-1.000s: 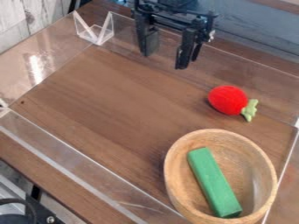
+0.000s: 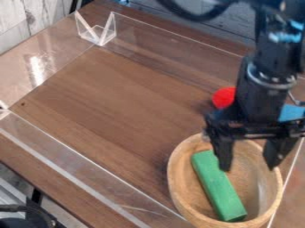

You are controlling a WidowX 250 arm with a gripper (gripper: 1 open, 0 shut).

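Observation:
My gripper (image 2: 247, 151) is low on the right, open, with its fingers over the wooden bowl (image 2: 184, 190) and nothing seen held between them. Inside the bowl lies a green block (image 2: 218, 189), partly below the gripper. A red object (image 2: 222, 99), which earlier frames show with a green leafy top, is mostly hidden behind the arm.
Clear plastic walls (image 2: 71, 150) edge the wooden table (image 2: 107, 98). A clear angled piece (image 2: 95, 31) stands in the back left corner. The left and middle of the table are bare. A black cable runs across the top.
My gripper has come from the back of the table forward, down and to the right to over the bowl, now covering much of the red object. The bowl and block look unmoved.

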